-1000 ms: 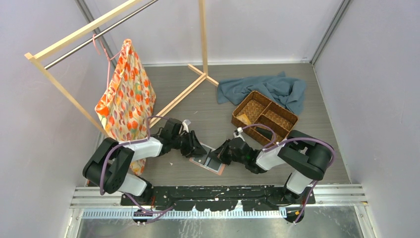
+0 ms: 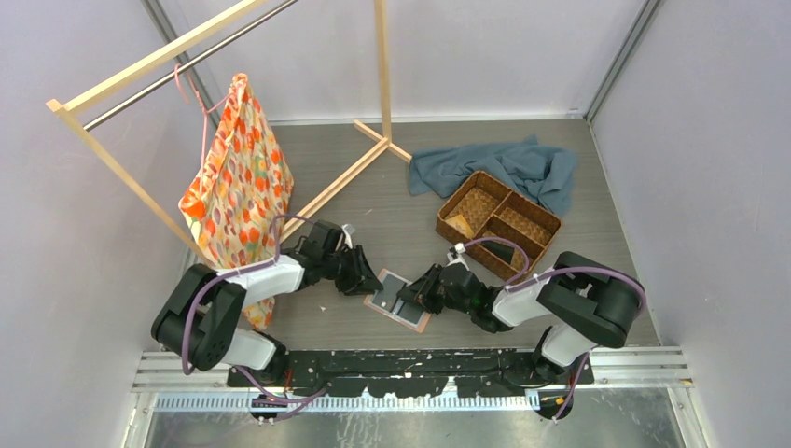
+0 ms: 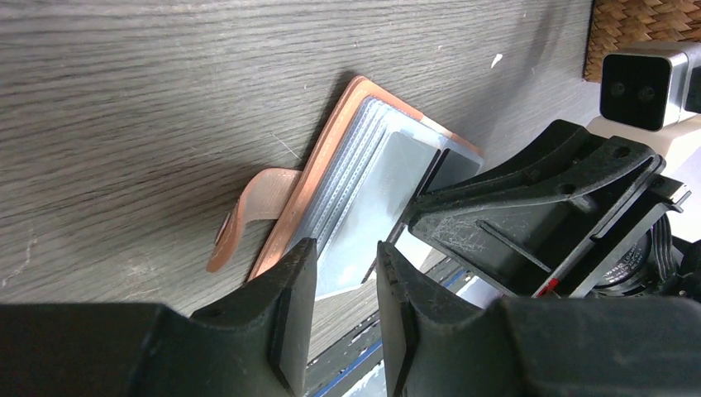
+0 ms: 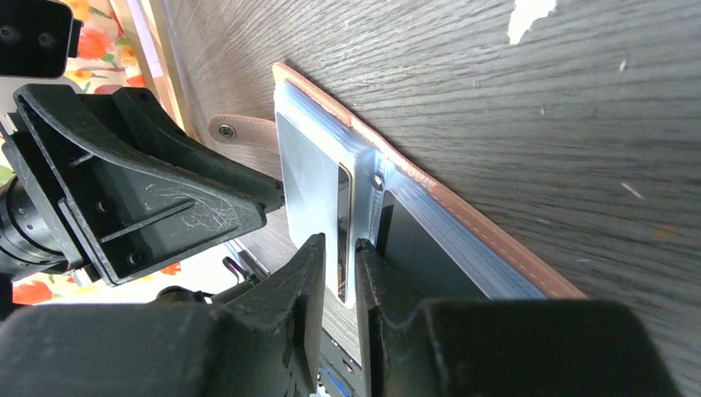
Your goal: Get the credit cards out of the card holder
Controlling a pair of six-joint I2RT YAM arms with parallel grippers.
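Note:
The card holder [image 2: 387,297] lies open on the table between my grippers, a tan leather case with strap [image 3: 256,198] and clear sleeves [image 4: 326,141] holding card-like inserts. My left gripper is part open at the holder's left side, its fingers over the edge of the sleeves with nothing clearly held between them. My right gripper reaches onto the holder from the right, its fingertips either side of a sleeve's edge near a dark slot; whether it grips anything is unclear.
A wicker basket [image 2: 522,219] sits behind the right arm, with a teal cloth [image 2: 485,163] beyond. A floral cloth bag [image 2: 233,187] hangs on a wooden rack at left. Bare table lies behind the holder.
Over the last second the card holder and right gripper have shifted slightly rightward; the left gripper has made small movements beside the holder.

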